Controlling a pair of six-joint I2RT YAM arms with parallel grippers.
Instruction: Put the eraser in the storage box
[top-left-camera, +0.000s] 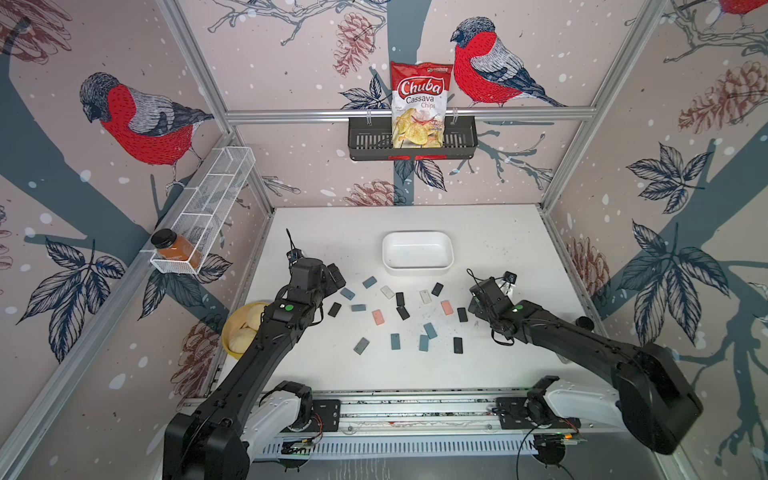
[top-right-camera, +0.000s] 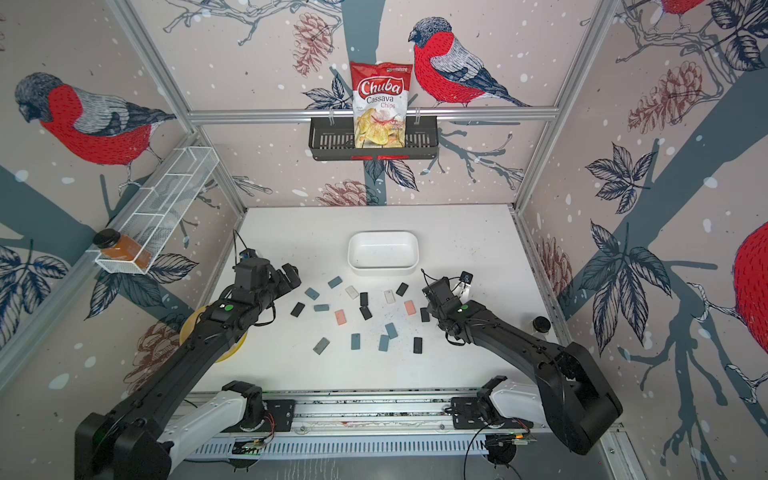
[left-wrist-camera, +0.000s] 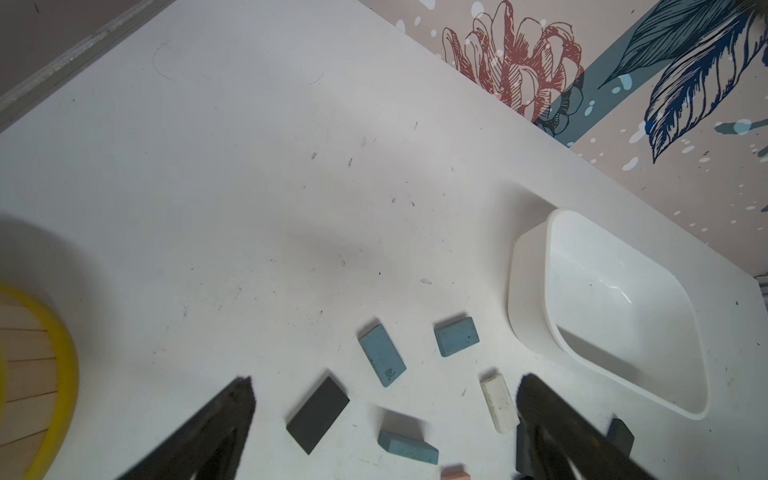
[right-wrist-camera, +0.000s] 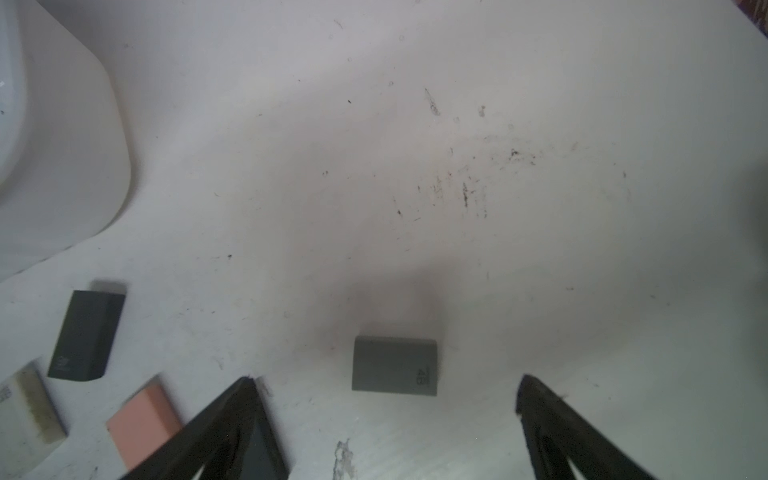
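Note:
The white storage box (top-left-camera: 417, 252) sits at the back middle of the table. Many small erasers, blue, black, white, pink and grey, lie loose in front of it. My right gripper is open above a grey eraser (right-wrist-camera: 395, 366), which lies between its fingers in the right wrist view; whether they touch it is not clear. My left gripper stands open over the left side of the table, above several erasers, including a blue one (left-wrist-camera: 381, 354), with the box to its right.
A yellow bowl (left-wrist-camera: 60, 376) is at the left edge, below a white wire shelf (top-left-camera: 200, 208) with a jar. A dark basket with chips (top-left-camera: 368, 140) hangs on the back rail. A dark jar (top-right-camera: 541, 325) stands at the right edge.

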